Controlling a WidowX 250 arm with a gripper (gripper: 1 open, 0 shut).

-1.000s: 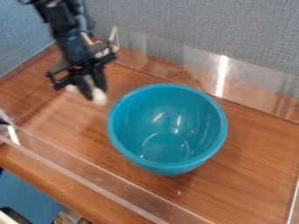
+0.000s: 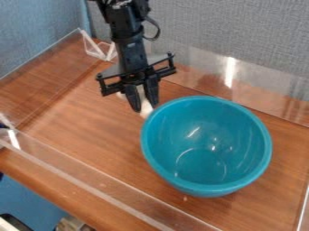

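Note:
My black gripper (image 2: 137, 83) hangs over the wooden table, just behind and left of a large teal bowl (image 2: 205, 149). It is shut on a small whitish object (image 2: 146, 109), low at the bowl's back-left rim. The object's shape is partly hidden and too small to tell.
Wooden table (image 2: 72, 126) is clear to the left of the bowl. A grey wall (image 2: 229, 36) stands behind, with a clear strip at its foot. Blue shows beyond the table's front-left edge.
My gripper has moved right from the table's left part to beside the bowl, carrying the whitish object. The bowl appears shifted slightly right.

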